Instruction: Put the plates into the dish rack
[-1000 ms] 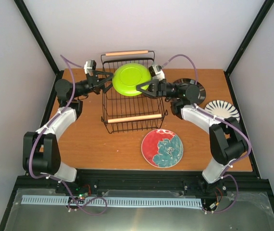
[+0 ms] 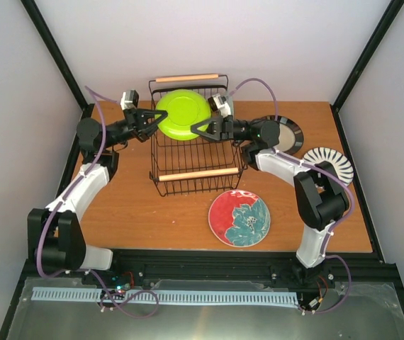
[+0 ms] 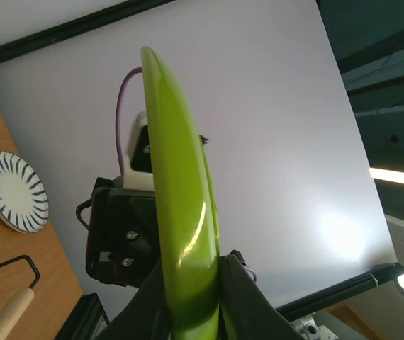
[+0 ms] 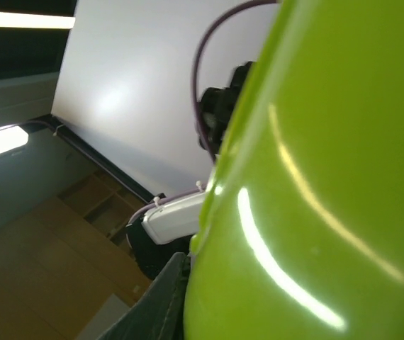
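Observation:
A lime-green plate [image 2: 183, 115] is held up over the wire dish rack [image 2: 195, 154], between both arms. My left gripper [image 2: 164, 117] is shut on its left edge; in the left wrist view the plate [image 3: 177, 191] stands edge-on between the dark fingers. At the plate's right side is my right gripper [image 2: 199, 128]. In the right wrist view the plate [image 4: 315, 184] fills the right half, one dark finger [image 4: 161, 301] lies along it, and the other is hidden. Whether that gripper still clasps the rim does not show.
A red and teal flowered plate [image 2: 239, 218] lies in front of the rack. To the right lie a dark-rimmed plate [image 2: 295, 134], partly covered by my right arm, and a white striped plate [image 2: 329, 164]. The table's left front is clear.
The green plate has shifted a little to the left, with my right gripper moving the same way. Its left edge now sits between the left gripper's fingers. The plates on the table have not moved.

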